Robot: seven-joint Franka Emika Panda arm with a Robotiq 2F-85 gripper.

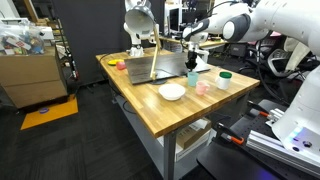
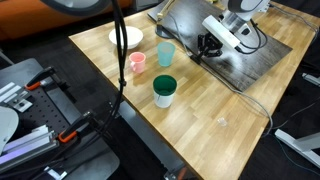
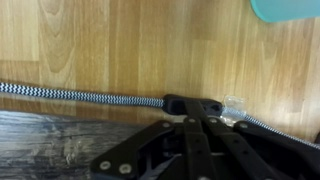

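My gripper is shut, low over the table at the edge of the dark grey board. A black-and-white braided cable [image 3: 80, 95] runs up to the fingers from the left in the wrist view. It comes out again on their right, beside a small clear piece [image 3: 234, 108]. The fingers cover the stretch between, so whether the cable is pinched or only lies beneath them cannot be told. In exterior view 2 the gripper [image 2: 207, 46] is over the board, with the pale cable [image 2: 232, 94] curving past it onto the bare wood.
A teal cup [image 2: 165, 55] stands close to the gripper, its rim also at the wrist view's top right. Nearby are a pink cup [image 2: 138, 63], a green-and-white cup [image 2: 164, 93] and a white bowl [image 2: 126, 38]. The table's front right is clear wood.
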